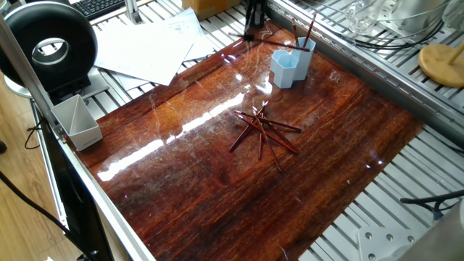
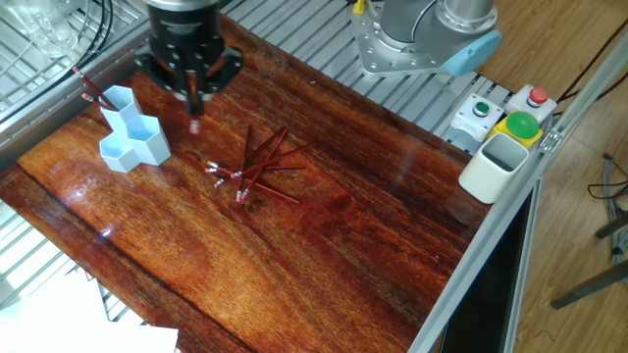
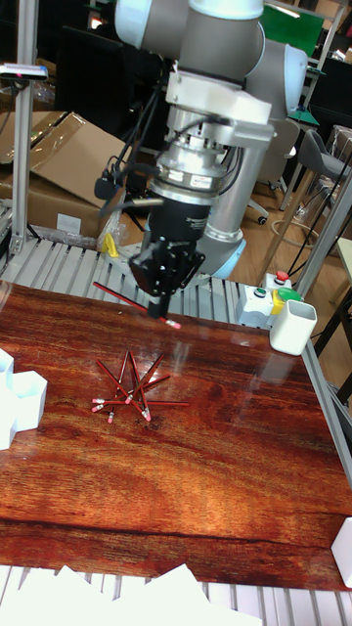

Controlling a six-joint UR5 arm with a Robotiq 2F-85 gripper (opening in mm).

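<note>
My gripper is shut on a dark red pencil, which sticks out on both sides of the fingers. It hangs in the air, and in exterior view 1 it appears beside and behind the light blue hexagonal holder. In exterior view 2 the gripper shows to the right of that holder, the pencil's eraser end just below the fingertips. Two pencils stand in a rear cup of the holder. Several more red pencils lie crossed in a loose pile on the wooden board.
A white, empty-looking square cup stands at the board's edge, near red and green push buttons. White papers lie outside the board. Much of the brown board is bare. A metal rail runs behind the holder.
</note>
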